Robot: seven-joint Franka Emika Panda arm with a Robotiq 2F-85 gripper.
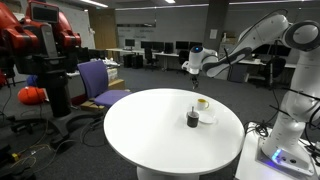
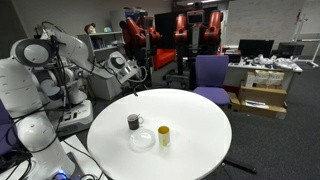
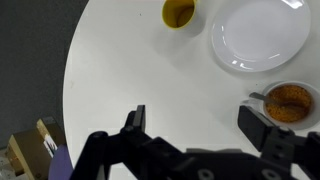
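My gripper stands open above the table, its two fingers wide apart and nothing between them. A dark mug (image 1: pixel 193 119) is upright on the table. In the wrist view that mug (image 3: pixel 291 103) sits at the right, close to the right fingertip in the picture, with orange-brown contents and a spoon handle (image 3: pixel 266 100) in it. A white plate (image 3: pixel 262 30) lies flat near it. Beside the plate is a yellow cup (image 3: pixel 179 13), upright and cut by the top edge of the wrist view. In exterior view 2 the gripper (image 2: pixel 137 88) hangs well above the tabletop, beyond the mug (image 2: pixel 134 122).
The round white table (image 1: pixel 150 130) is largely bare away from the tableware. A purple chair (image 1: pixel 96 80) stands close to its edge. Cardboard boxes (image 2: pixel 262 90) sit off the table at the back.
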